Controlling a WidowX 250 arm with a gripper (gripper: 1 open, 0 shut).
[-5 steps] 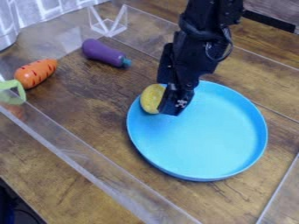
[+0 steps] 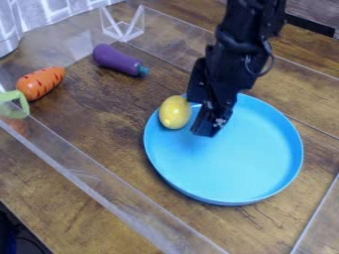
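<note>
My black gripper [image 2: 212,91] is open, its fingers pointing down over the back of a blue plate [image 2: 225,162]. A yellow lemon-like object [image 2: 173,112] rests on the plate's back left, just left of my lower finger, with nothing seen held between the fingers.
A purple eggplant [image 2: 118,59] lies at the back left on the wooden table [image 2: 82,159]. An orange carrot [image 2: 42,81] and a pale green object [image 2: 11,105] are at the left. Clear plastic edges run along the left and lower front.
My gripper has shifted to the right, leaving more of the yellow object in sight. The other objects have stayed in place.
</note>
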